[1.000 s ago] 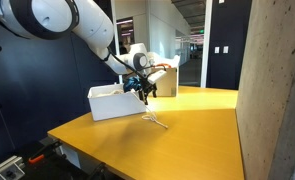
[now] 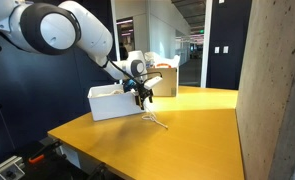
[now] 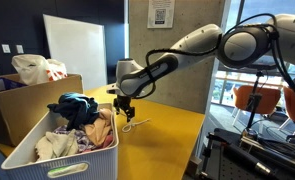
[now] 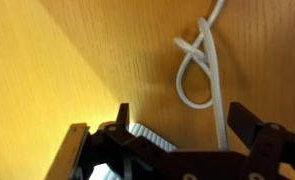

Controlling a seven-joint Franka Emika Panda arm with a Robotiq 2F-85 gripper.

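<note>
A thin white cord [image 4: 209,60] lies on the orange table, with a loop and a crossing in it. In exterior view 1 the cord [image 2: 154,119] is just right of the bin, and exterior view 2 shows the cord [image 3: 135,125] just right of the bin's far corner. My gripper is open above the table, its two black fingers well apart. One straight stretch of cord runs down the wrist view close by the right finger [image 4: 243,122]. Whether it touches that finger I cannot tell.
Beside the gripper stands a white bin [image 3: 52,176] heaped with clothes [image 3: 94,122]; its ribbed edge [image 4: 152,137] shows low in the wrist view. A cardboard box [image 3: 29,103] is behind it. The right part of the table [image 2: 202,130] is clear.
The arm has come down a little and shifted slightly left in exterior view 1, bringing the gripper lower by the bin. The cord looks unmoved.
</note>
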